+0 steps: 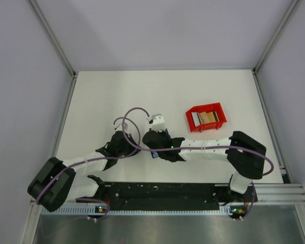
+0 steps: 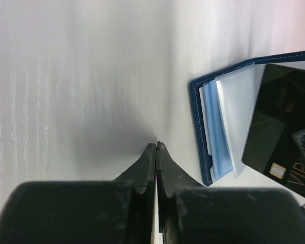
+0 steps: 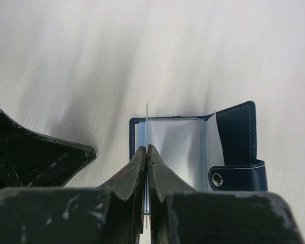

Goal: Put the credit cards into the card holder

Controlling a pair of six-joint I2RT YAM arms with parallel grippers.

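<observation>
The black VIP card (image 2: 272, 134) hangs from my right gripper, which is shut on it. In the right wrist view the card appears edge-on as a thin line. It overlaps the left side of the open navy card holder (image 3: 237, 129), whose clear sleeves (image 3: 179, 145) lie beneath. Whether the card touches a sleeve I cannot tell. My left gripper is shut with nothing between its fingers, just left of the holder's edge (image 2: 201, 124). From above, the arms cover most of the holder (image 1: 155, 154).
A red bin (image 1: 192, 110) with several cards (image 1: 206, 118) standing in it is at the right of the white table (image 1: 142, 84). The table's back and left are clear. Both grippers are close together, with the left fingers (image 3: 66, 157) near the holder.
</observation>
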